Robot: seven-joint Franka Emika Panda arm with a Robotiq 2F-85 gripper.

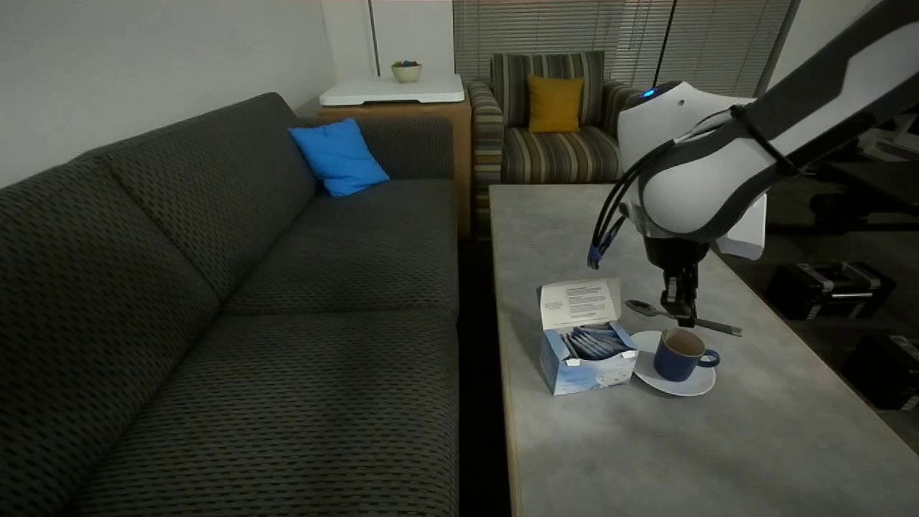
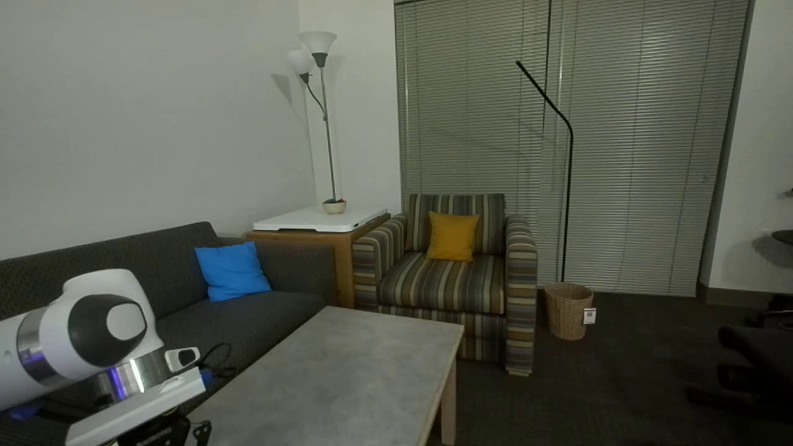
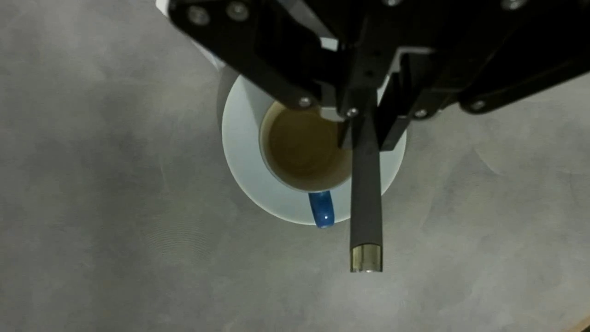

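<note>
My gripper [image 1: 680, 317] is shut on a spoon [image 1: 716, 327], pointing down just above and behind the cup in exterior view 1. The spoon lies about level, its metal bowl to the left and its dark handle to the right. In the wrist view the handle [image 3: 366, 204] runs down from between the fingers and ends in a metal tip. Below it, a blue cup [image 1: 674, 359] with a light inside stands upright on a white saucer [image 1: 689, 384]. Brownish liquid seems to fill part of the cup [image 3: 304, 145]; its blue side handle [image 3: 321, 209] lies left of the spoon. The spoon's bowl is hidden there.
An open box [image 1: 590, 376] of sachets stands left of the saucer, close to it, with its lid raised. The grey table [image 1: 620, 457] is bare in front and toward the back. A sofa [image 1: 344, 362] runs along the table's left side.
</note>
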